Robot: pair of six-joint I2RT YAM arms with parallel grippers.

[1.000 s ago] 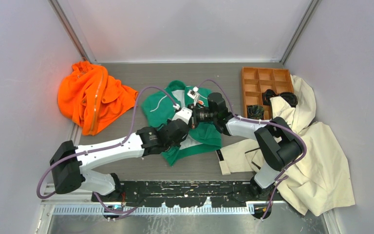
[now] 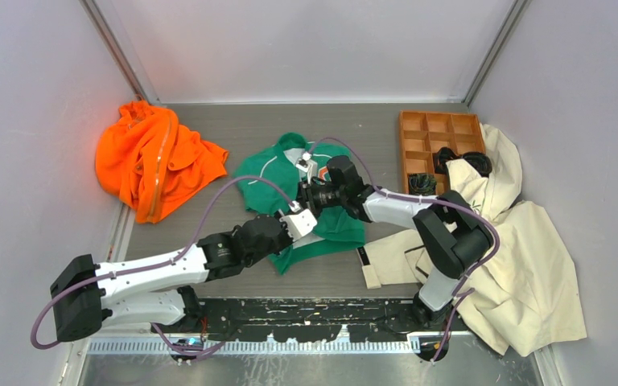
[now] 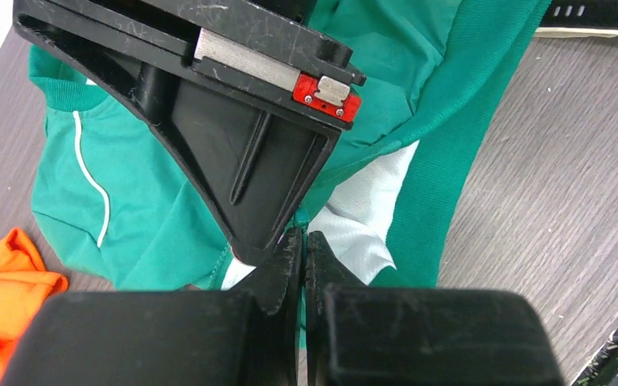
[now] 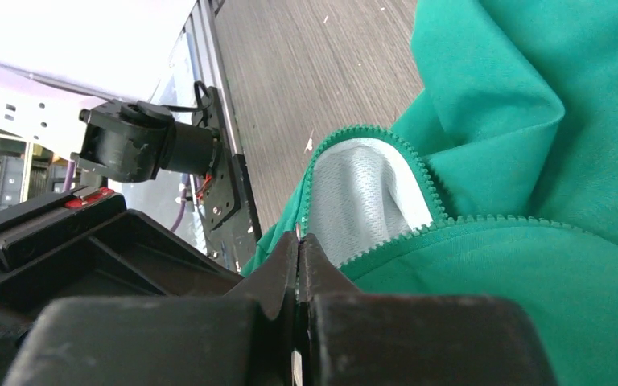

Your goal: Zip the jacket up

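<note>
The green jacket [image 2: 261, 165] lies spread on the table, its front parted over a white lining [image 4: 354, 185]. My left gripper is low over the jacket, shut, with a bit of green zipper edge behind its tips; whether it grips any is unclear. My right gripper is shut on the zipper at the edge of the jacket's opening, just beside the left gripper, which covers part of it in the top view. The zipper's teeth [image 4: 499, 219] run along both edges of the lining. The slider itself is hard to make out.
An orange garment [image 2: 145, 161] lies at the left. A wooden compartment tray [image 2: 438, 122] with black cords stands at the back right, beside cream fabric [image 2: 531, 273]. Bare table shows behind and in front of the jacket.
My left arm has drawn toward the front and to the left, its fingertips only slightly. My right gripper has shifted slightly left.
</note>
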